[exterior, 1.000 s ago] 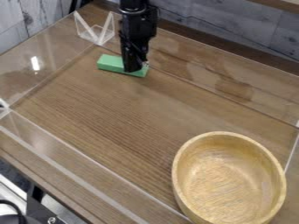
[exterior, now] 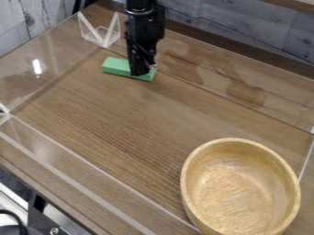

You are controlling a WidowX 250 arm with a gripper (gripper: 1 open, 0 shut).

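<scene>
My gripper [exterior: 145, 67] hangs down from the top of the view at the back of the wooden table. Its tip is at a green block [exterior: 120, 67] lying on the table. The fingers are small and dark, and I cannot tell whether they are open or shut on the block.
A round beige bowl [exterior: 240, 188] sits at the front right. Clear plastic pieces stand at the back left and on the left edge. A grey wall runs along the back right. The middle of the table [exterior: 135, 128] is bare.
</scene>
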